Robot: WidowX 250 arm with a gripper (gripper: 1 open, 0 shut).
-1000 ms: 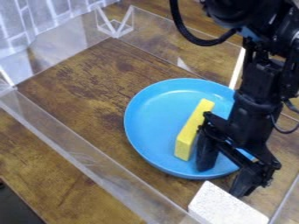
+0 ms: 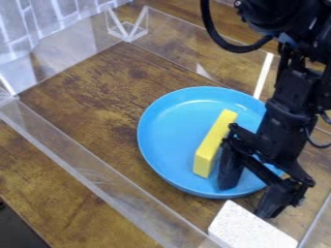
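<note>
A round blue plate (image 2: 168, 131) lies on the wooden surface, with a yellow block (image 2: 214, 142) standing in it near the centre. My black gripper (image 2: 253, 174) reaches in from the right over the plate's right part, low beside the yellow block. A dark shape at the block's right side may be a finger or an object; I cannot tell. How far the fingers are parted is hard to see.
A white rectangular object (image 2: 250, 231) lies at the front right, below the plate. Clear low walls border the wooden floor (image 2: 84, 107), which is free to the left of the plate. A curtain hangs at the back left.
</note>
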